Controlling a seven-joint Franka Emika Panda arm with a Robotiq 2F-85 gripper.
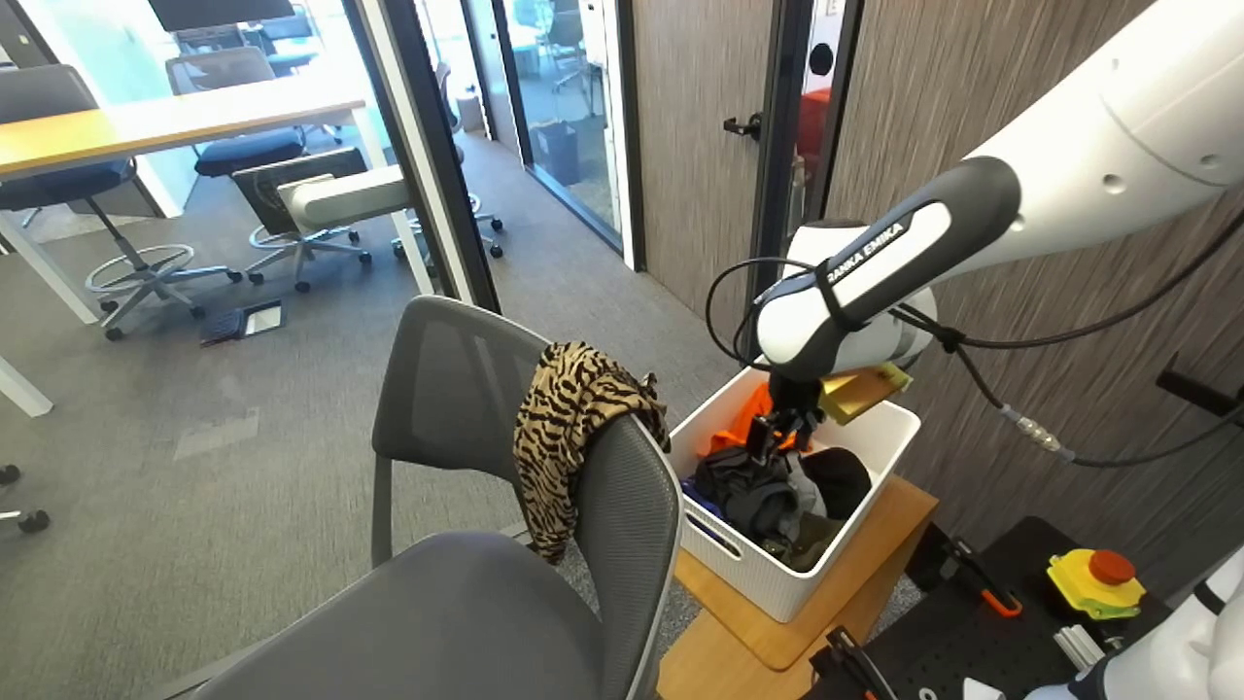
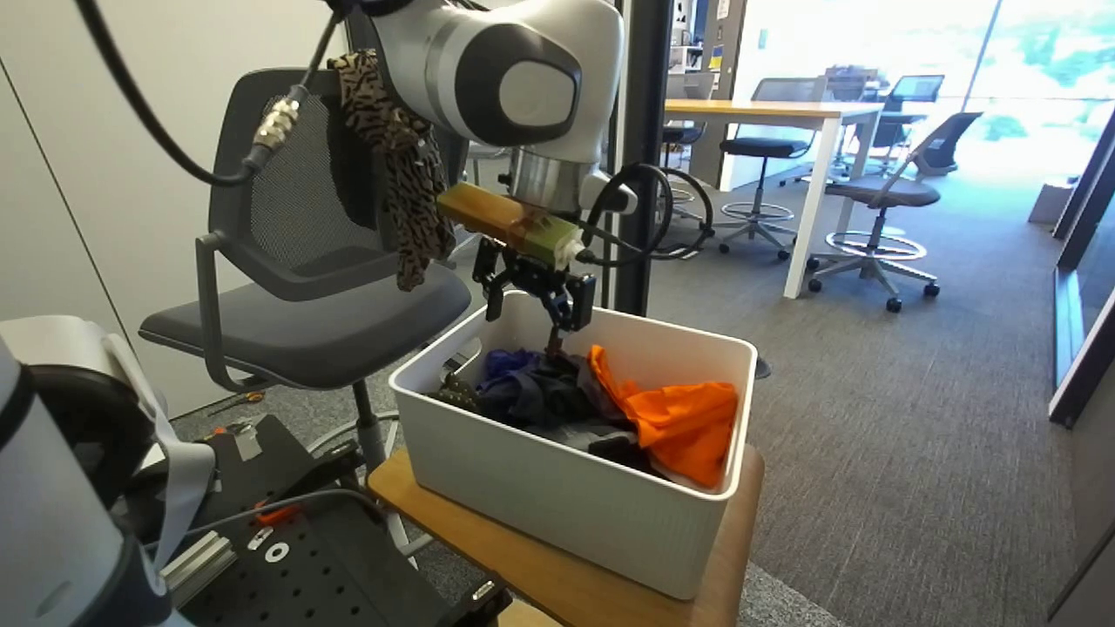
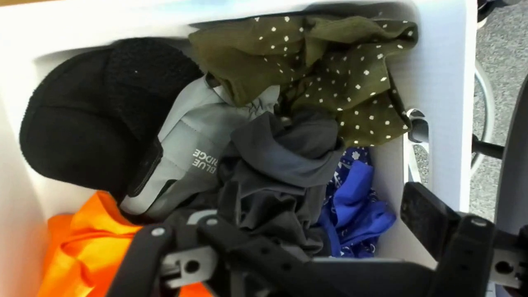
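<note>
My gripper (image 2: 535,313) is open above the clothes in the white bin (image 2: 564,502), its fingers apart and nothing held between them. In the wrist view, dark grey cloth (image 3: 284,163) fills the middle of the bin. Blue patterned cloth (image 3: 359,198) lies beside it, close to the bin wall. Olive cloth with white dots (image 3: 356,74), a black cap-like item (image 3: 94,119) and a light grey piece with lettering (image 3: 193,133) sit along one side. Bright orange cloth (image 3: 84,247) occupies a corner, partly covered by a gripper finger. Over the chair back hangs a tiger-striped cloth (image 1: 571,426).
The bin stands on a wooden board (image 2: 523,543). Close by is the grey chair (image 1: 466,607). A black perforated plate (image 2: 303,564) carries loose tools and a yellow box with a red button (image 1: 1098,581). Open carpet lies beyond the bin.
</note>
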